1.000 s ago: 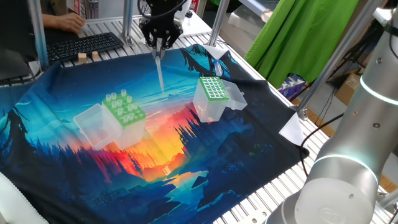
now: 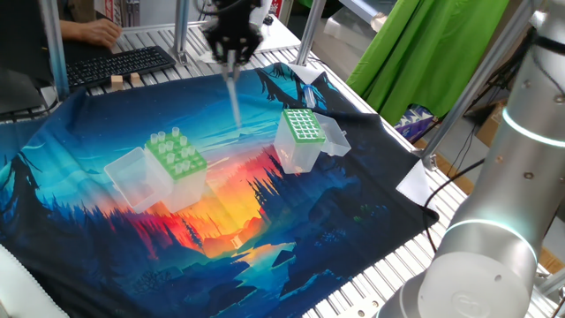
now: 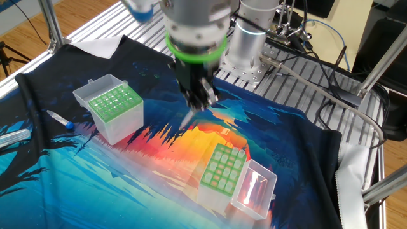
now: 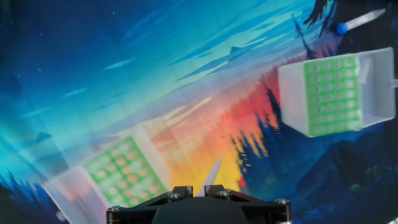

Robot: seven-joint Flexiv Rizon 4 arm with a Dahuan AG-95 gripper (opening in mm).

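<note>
My gripper point(image 2: 231, 58) is shut on a slender, translucent pipette tip point(image 2: 235, 102), which hangs point down above the cloth. The same tip point(image 4: 213, 177) juts out beyond the fingers in the wrist view. One clear box with a green rack point(image 2: 177, 155) has several tips standing up from it; its lid is open. In the wrist view this rack point(image 4: 124, 173) lies at lower left, near the gripper. The other box has a green grid point(image 2: 304, 125) with no tips visibly sticking up, and its lid is open too. The held tip is clear of both boxes.
A patterned cloth point(image 2: 238, 234) with some folds covers the table. Near the far box lies a clear, pen-like object with a blue end point(image 3: 69, 125). A keyboard point(image 2: 119, 67) and a person's hand point(image 2: 101, 33) are at the back left. Open cloth separates the boxes.
In exterior view 1 my gripper has shifted slightly upward and to the right with the tip, and now looks blurred. Both boxes stay where they were.
</note>
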